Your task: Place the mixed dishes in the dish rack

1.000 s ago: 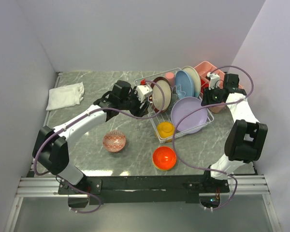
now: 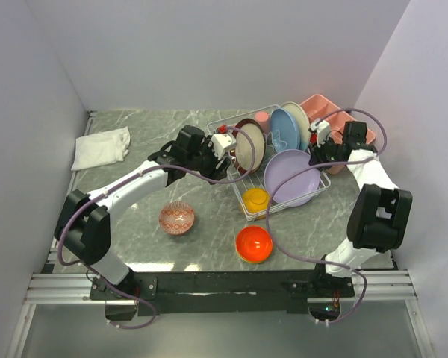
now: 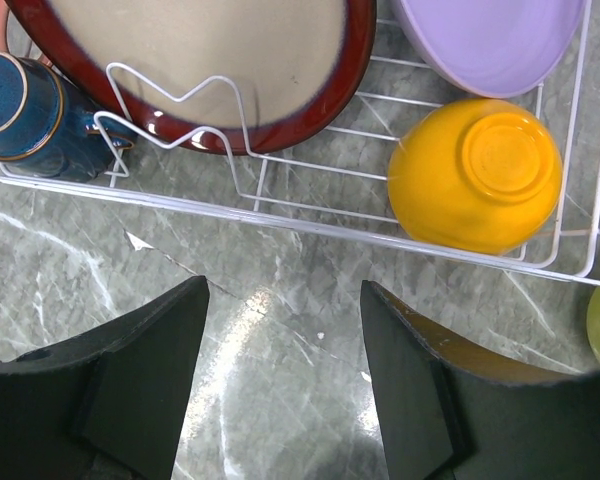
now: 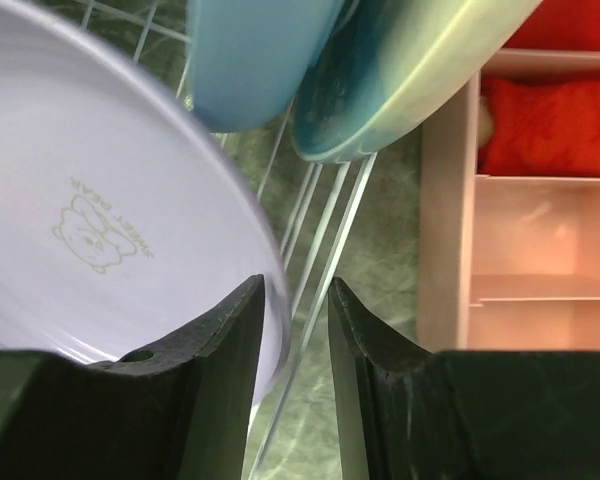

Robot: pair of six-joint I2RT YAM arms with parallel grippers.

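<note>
The dish rack (image 3: 280,230) holds a brown-rimmed cream plate (image 3: 210,60), a blue mug (image 3: 20,120), a yellow bowl (image 3: 475,175), a lilac plate (image 4: 100,200), blue and cream plates (image 2: 284,127). My left gripper hangs open just outside the rack's near edge, nothing between its fingers. My right gripper is open at the lilac plate's right edge; its left finger is at the rim, and whether it touches is unclear. An orange bowl (image 2: 254,243) and a patterned bowl (image 2: 176,217) lie on the counter.
A pink compartment caddy (image 4: 535,230) with red items stands right of the rack. A white cloth (image 2: 101,148) lies at the back left. The counter's middle left is clear around the patterned bowl. Walls bound the back and sides.
My right arm has shifted slightly toward the front and left, toward the lilac plate's edge. The left arm is almost still. The dishes look unmoved.
</note>
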